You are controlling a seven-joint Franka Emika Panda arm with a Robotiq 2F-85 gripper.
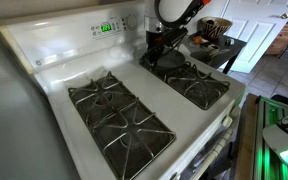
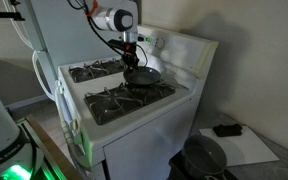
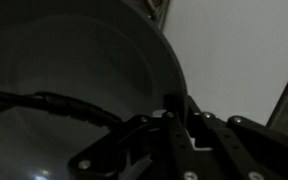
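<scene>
A dark round pan point(image 2: 142, 76) rests on or just over the near burner area of the white stove in exterior view 2. My gripper point(image 2: 131, 62) is at the pan's near-left edge, shut on its rim. The wrist view has the pan's dark inside point(image 3: 74, 60) filling the left, with the gripper's dark parts at the bottom over the rim. A black cable with a thicker sleeve point(image 3: 54, 103) crosses the pan there, running to the gripper. The fingertips are hard to make out. In exterior view 1 the pan point(image 1: 169, 60) is partly behind the arm.
The burner grates point(image 1: 119, 120) nearer exterior view 1 are bare. A back panel point(image 1: 84, 30) with a green display rises behind the stove. Beside the stove, a dark pot point(image 2: 204, 155) stands on a lower surface near a white board point(image 2: 246, 147).
</scene>
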